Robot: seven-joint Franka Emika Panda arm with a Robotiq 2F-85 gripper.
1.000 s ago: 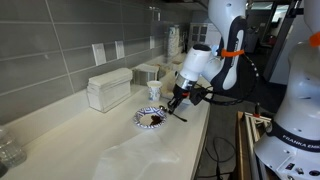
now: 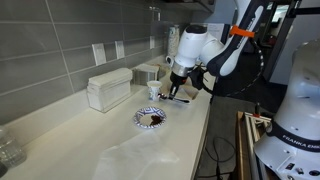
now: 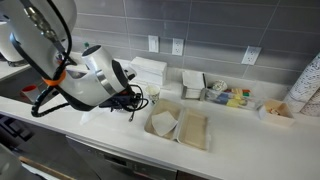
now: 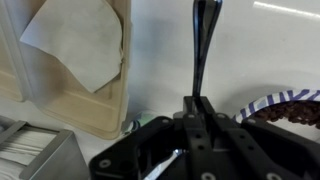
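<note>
My gripper is shut on a long dark utensil [image 4: 205, 40], which looks like a spoon, pointing out ahead of the fingers. In exterior view 1 the gripper [image 2: 171, 94] hangs over the counter, beyond the blue-rimmed plate [image 2: 139, 117]. Dark grains [image 2: 157, 120] lie on that plate. The wrist view has the plate's striped rim [image 4: 262, 103] at the right, apart from the utensil. Behind the plate stands a white cup [image 2: 154, 90]. Whether the utensil carries anything cannot be made out.
A shallow tan tray [image 4: 105, 112] holding white paper [image 4: 75, 40] lies beside the gripper; another tray [image 3: 194, 130] adjoins it. A white holder [image 2: 108, 90] stands by the wall. Farther along are a snack basket [image 3: 230, 97] and a wooden box [image 3: 273, 117].
The gripper has risen and shifted away from the plate, toward the far end of the counter in exterior view 1, with the utensil. The plate and cup have stayed put.
</note>
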